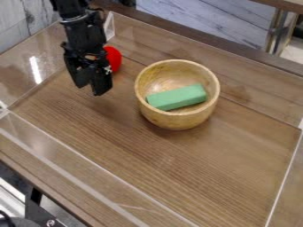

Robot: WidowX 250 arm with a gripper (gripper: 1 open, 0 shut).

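My black gripper (pixel 87 75) hangs low over the wooden table at the upper left, fingers apart and open. Just behind it on its right is a red object (pixel 112 58), partly hidden by the gripper. I cannot tell whether they touch. A wooden bowl (pixel 183 71) stands right of the gripper, holding a green block (pixel 176 97).
The table (pixel 166 173) is clear across the front and right. A pale surface shows at the far upper left, and a wooden edge juts in at the top right corner.
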